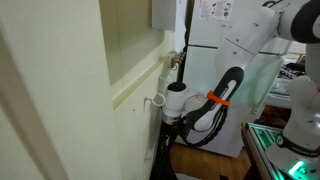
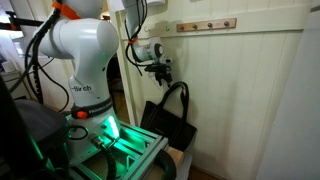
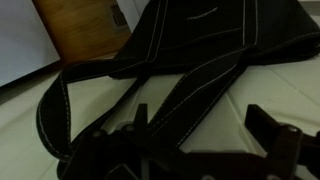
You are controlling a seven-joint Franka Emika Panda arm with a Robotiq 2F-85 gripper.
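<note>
A black bag with pale stitching (image 3: 205, 22) fills the upper part of the wrist view. Its long strap (image 3: 195, 100) runs down toward my gripper. The fingers stand wide apart, and the strap passes across the left side of the gap in this view; nothing shows clamped. Exterior view 2 shows the bag (image 2: 168, 122) low against the white wall, its handle arching up close to my gripper (image 2: 163, 76). Whether the fingers touch the strap is unclear. In exterior view 1 the bag's dark shape is partly hidden by the wall's edge and the arm.
A wooden rail with hooks (image 2: 202, 25) is fixed to the wall above the bag. The wall (image 2: 235, 90) right of the bag is bare. A white fridge-like cabinet (image 1: 215, 75) stands behind the arm, over a wooden floor (image 1: 205, 162).
</note>
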